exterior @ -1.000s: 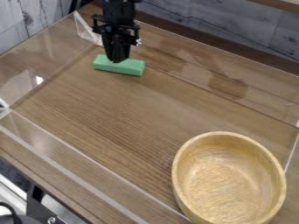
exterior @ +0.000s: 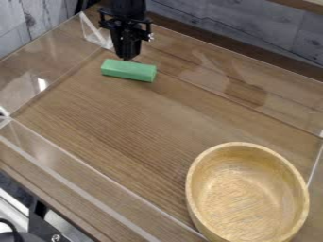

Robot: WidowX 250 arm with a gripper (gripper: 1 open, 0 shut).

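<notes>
A black gripper point(exterior: 127, 47) hangs at the top of the view, just above and behind a green bar point(exterior: 128, 70) that lies flat on the wooden table, apart from it. Whether its fingers are open or shut is too small to tell. A clear plastic piece, possibly a bag, shows left of the gripper.
A large tan bowl point(exterior: 246, 156) sits at the front right. The middle of the wooden table point(exterior: 113, 142) is clear, with its edge at the lower left and a wall along the back.
The gripper has risen slightly toward the back, away from the green bar, which stays about in place.
</notes>
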